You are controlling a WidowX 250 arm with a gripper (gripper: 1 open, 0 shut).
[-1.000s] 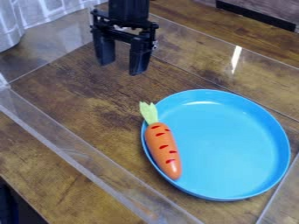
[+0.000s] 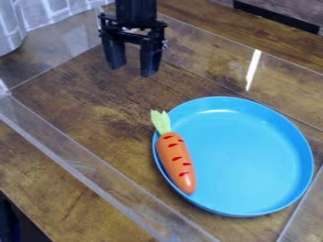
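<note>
The black gripper (image 2: pixel 131 57) hangs open at the top centre, above the bare wooden table, with nothing seen between its fingers. An orange toy carrot (image 2: pixel 176 161) with pale green leaves lies along the left part of a round blue plate (image 2: pixel 246 161) at the lower right, its leafy tip poking over the rim. The gripper is well apart from both, behind and to the left of them.
Clear plastic edging (image 2: pixel 76 170) runs along the table's left side. A white crumpled cloth or sheet (image 2: pixel 25 24) is at the top left. The wood between gripper and plate is free.
The gripper has shifted very slightly up and to the left. The carrot and plate have not moved.
</note>
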